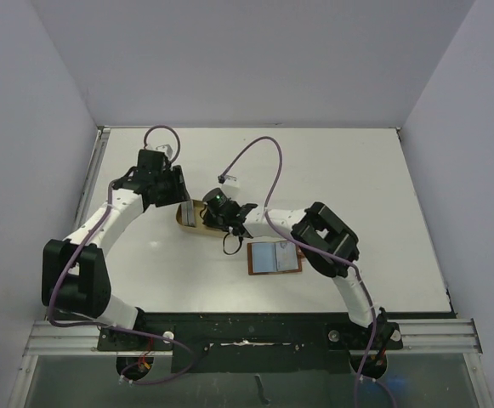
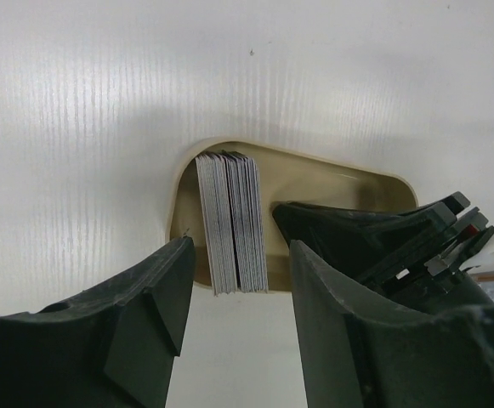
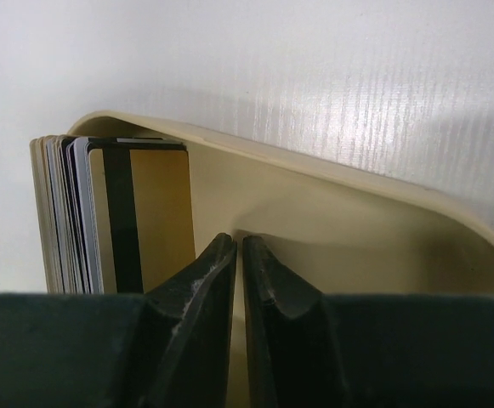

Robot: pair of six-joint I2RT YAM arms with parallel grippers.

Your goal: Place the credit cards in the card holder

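A stack of credit cards (image 2: pixel 231 225) stands on edge at one end of the tan oval box (image 2: pixel 349 175). My left gripper is open, its fingers on either side of the stack in its wrist view; contact cannot be made out. My right gripper is shut, its tips down in the box beside the cards (image 3: pixel 149 212), with only a narrow gap and nothing visible between them. The brown card holder (image 1: pixel 275 273) lies spread out on the table, with pale sleeves showing.
The white table (image 1: pixel 340 153) is bare at the back and on the right. Both arms crowd the small box, and the right forearm passes close to the card holder's right side.
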